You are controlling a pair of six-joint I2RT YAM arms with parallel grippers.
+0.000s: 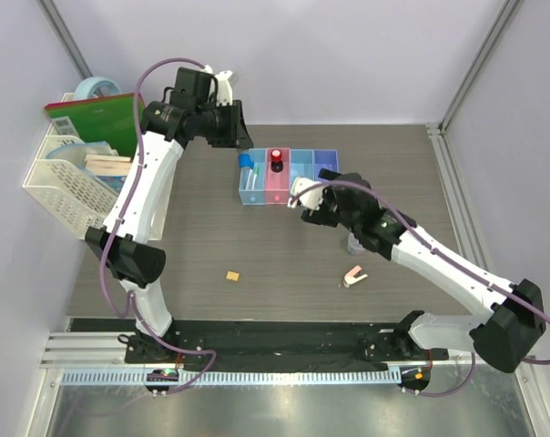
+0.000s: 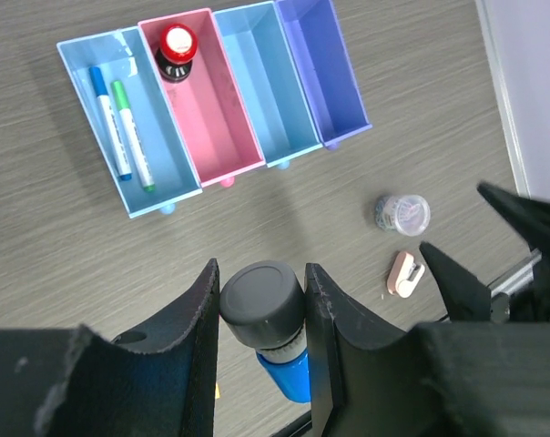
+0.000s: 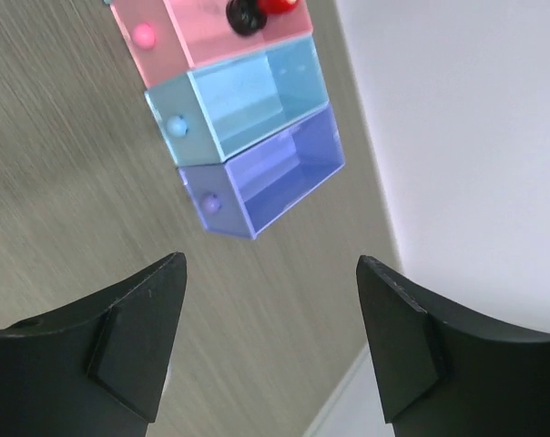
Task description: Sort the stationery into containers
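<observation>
My left gripper [image 1: 235, 137] is high over the left end of the compartment organizer, shut on a blue-and-grey capped bottle [image 2: 284, 364]. The light blue compartment [image 2: 67, 64] holds blue [image 2: 111, 127] and green [image 2: 134, 141] markers; the pink one [image 2: 216, 127] holds a red-capped dark bottle [image 2: 175, 56]; the other light blue [image 2: 270, 82] and purple [image 2: 330, 82] ones look empty. My right gripper is open, nothing between its fingers, front-right of the organizer. A clear jar [image 2: 402, 214], a pink-white stapler-like item [image 1: 353, 279] and a yellow piece [image 1: 232, 275] lie on the table.
A white basket [image 1: 66, 191] with folders and papers fills the back left. Walls border the table at back and sides. The central table is clear; the right arm spans the right side above the jar.
</observation>
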